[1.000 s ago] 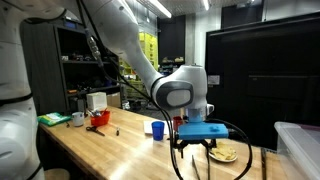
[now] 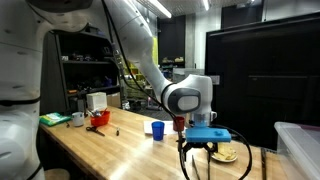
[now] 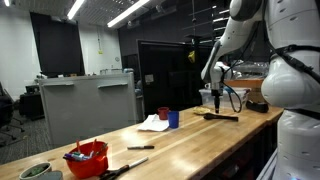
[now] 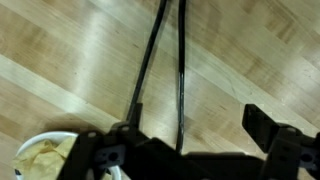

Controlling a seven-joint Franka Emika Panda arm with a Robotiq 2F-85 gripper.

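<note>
My gripper stands open above the wooden table, nothing between its fingers. Under it in the wrist view run two thin dark strips: one upright strip [image 4: 181,75] crosses the gap between the fingers, and a slanted strip [image 4: 151,50] leads toward the left finger. Whether either is a utensil or a cable I cannot tell. At the lower left lies part of a white dish holding something yellow [image 4: 46,158]. In exterior view 1 the gripper [image 2: 200,149] hangs low, just left of the yellow-filled dish [image 2: 228,154].
A blue cup [image 2: 158,130], a red cup [image 3: 163,112] and a white cloth [image 3: 152,123] stand farther along the table. Beyond them is a red bowl [image 3: 87,160] with things in it. A pale bin [image 2: 300,148] borders the right side. Mid-table is mostly clear.
The arm has shifted a little to the right in exterior view 1, bringing the gripper closer to the dish and slightly lower. The table objects have not moved.
</note>
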